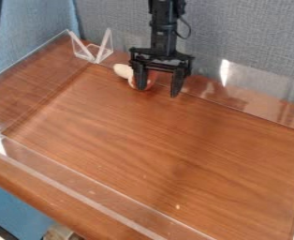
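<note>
My black gripper (157, 79) stands low at the back of the wooden table, just left of centre, with its two fingers spread apart. Beside and partly behind its left finger lies a small pale object with a reddish part (122, 70); whether the finger touches it, I cannot tell. Part of the object shows between the fingers.
The wooden table (150, 159) is clear across its middle and front. Clear plastic walls edge it. A clear plastic bracket (92, 49) is in the back left corner, and a grey padded wall (243, 37) rises behind.
</note>
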